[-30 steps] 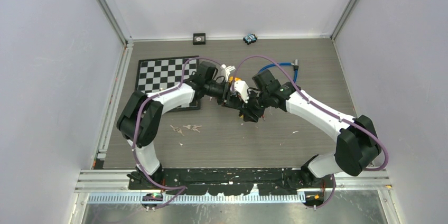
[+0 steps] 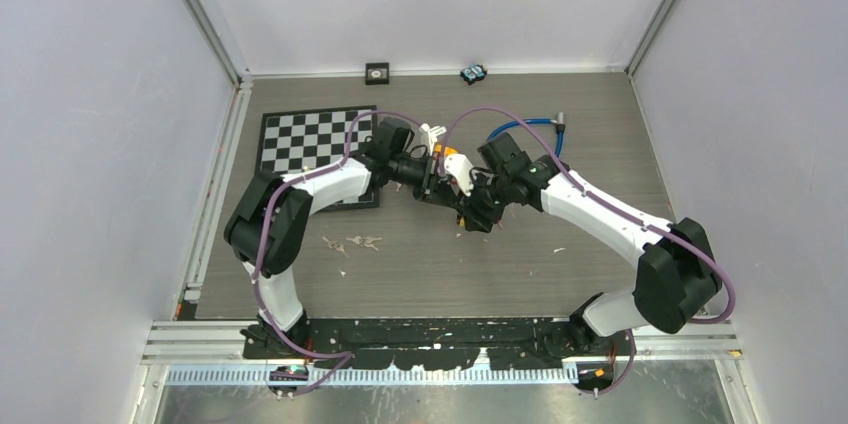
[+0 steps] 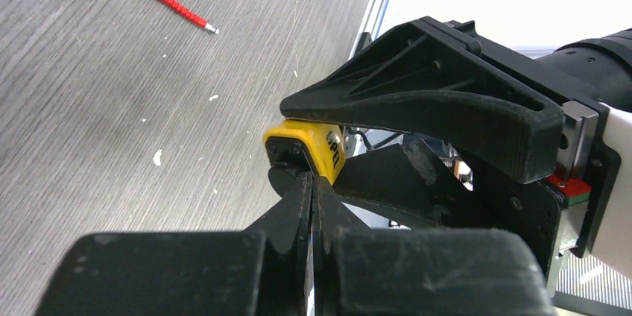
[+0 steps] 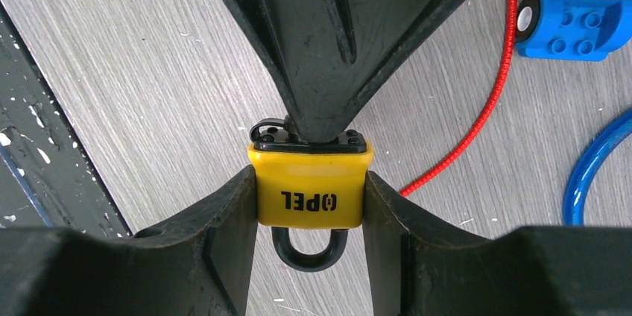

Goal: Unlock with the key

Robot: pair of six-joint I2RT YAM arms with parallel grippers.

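The yellow padlock [image 4: 309, 185], marked OPEL, is gripped between the fingers of my right gripper. Its black shackle [image 4: 309, 260] hangs out on one side, and a black plate with screws covers the opposite end. In the left wrist view, the round black keyhole cap [image 3: 282, 179] sits just left of my left gripper, outside its fingers. Those fingers are pressed together with nothing between them, their tips right by the padlock's end. From above, the arms mostly hide the lock. Several loose keys [image 2: 364, 242] lie on the table at front left.
A checkered board [image 2: 300, 144] lies under the left arm. Around the lock are a red cord [image 4: 488, 107], a blue cable [image 4: 585, 167] and a blue toy [image 4: 574, 25] with yellow on top. The table's front middle is clear.
My left gripper just closed beside the black keyhole cap on the padlock and missed it.
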